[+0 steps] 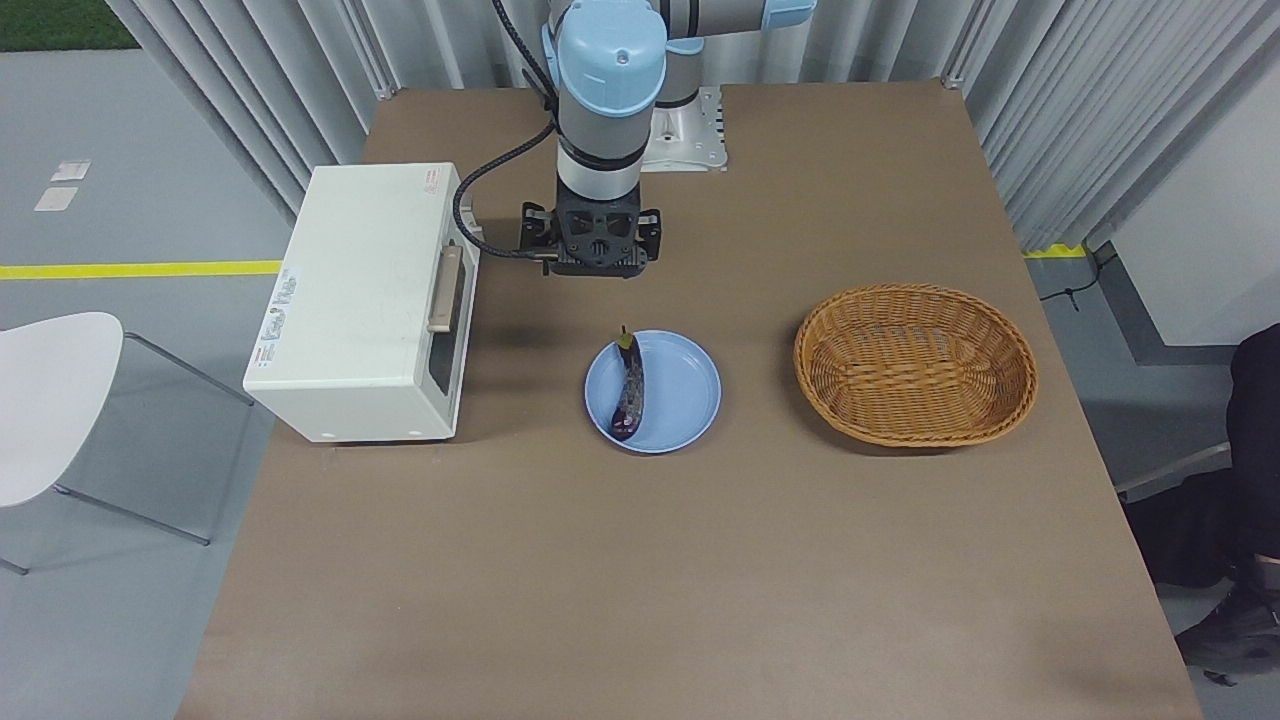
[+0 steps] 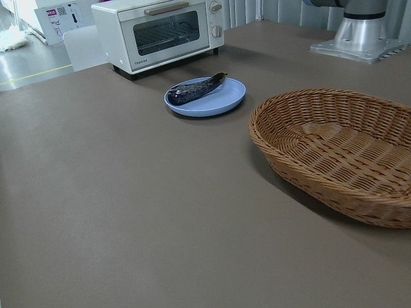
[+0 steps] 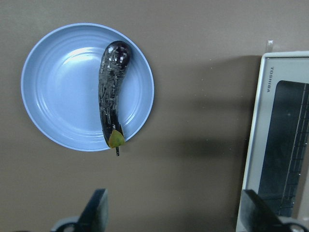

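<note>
A dark eggplant (image 1: pixel 630 390) with a green stem lies on a light blue plate (image 1: pixel 684 390) mid-table; the left view shows the eggplant (image 2: pixel 192 91) on the plate (image 2: pixel 225 102) too. The gripper (image 1: pixel 590 246) hangs above the table behind the plate, beside the white toaster oven (image 1: pixel 348 276). In the wrist view the gripper's two fingers are wide apart at the bottom edge, open with nothing between them; the eggplant (image 3: pixel 112 87) is ahead of them. The oven's door is shut.
A wicker basket (image 1: pixel 914 366) stands right of the plate. The front of the table (image 1: pixel 672 576) is clear. A white chair is at the left, and a person's legs show at the right beyond the table.
</note>
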